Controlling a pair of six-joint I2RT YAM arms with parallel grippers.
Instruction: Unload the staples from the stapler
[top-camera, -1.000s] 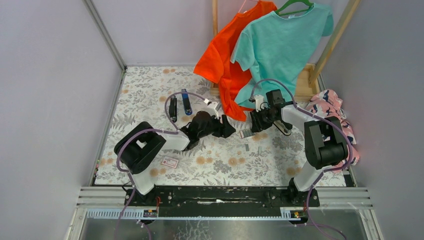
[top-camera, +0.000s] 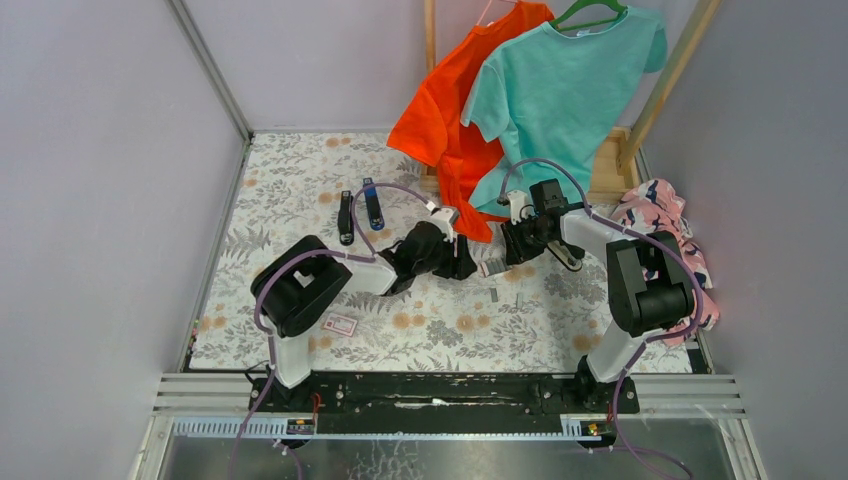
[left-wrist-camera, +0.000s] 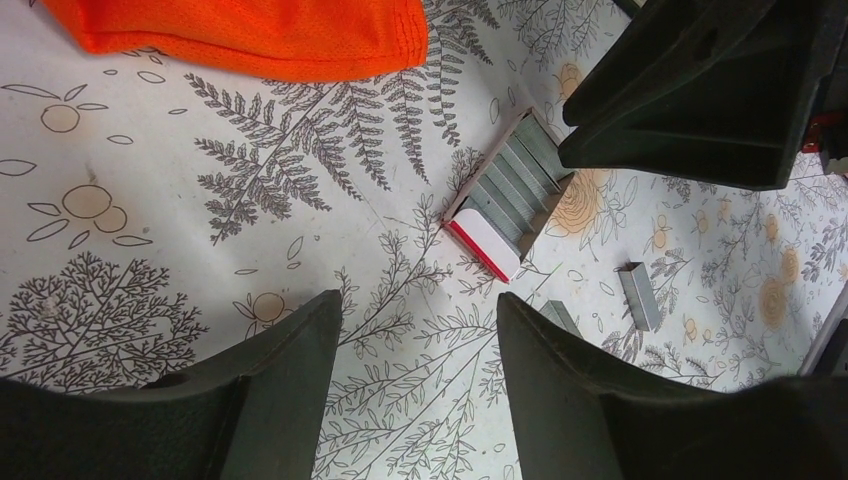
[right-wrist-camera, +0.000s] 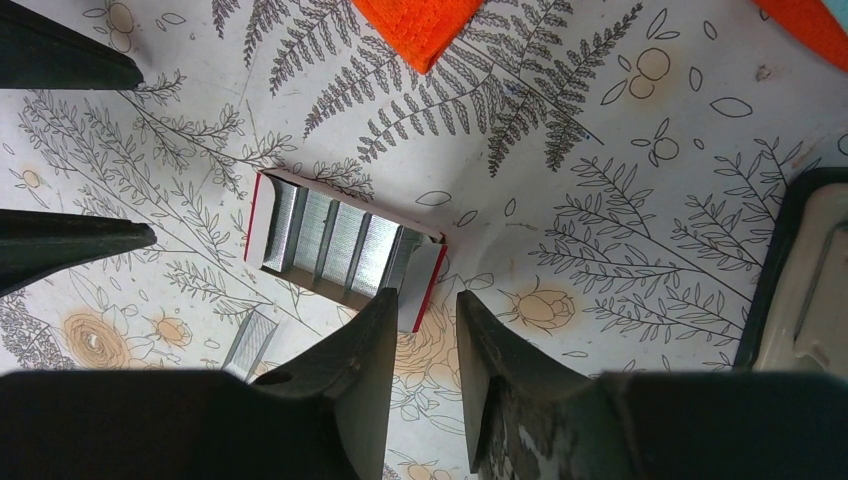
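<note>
A small open box of staple strips (left-wrist-camera: 505, 190) lies on the patterned surface between the grippers, red-edged at its ends. Loose staple pieces (left-wrist-camera: 638, 295) lie beside it. My left gripper is just left of the box; its fingers stand apart in its wrist view, with nothing clearly visible between them. My right gripper is over the box's right end, its fingertips a little apart; whether anything is between them is unclear. In the top view both grippers are close together. No stapler can be clearly identified.
An orange shirt (top-camera: 450, 120) and a teal shirt (top-camera: 560, 100) hang behind. Two dark remote-like objects (top-camera: 373, 205) lie at back left, a card pack (top-camera: 339, 324) at front left. A pink cloth (top-camera: 655, 200) lies at right. The front middle is fairly clear.
My left arm has moved to the right, bringing its gripper nearer the staple box and my right gripper. The right arm looks almost unchanged.
</note>
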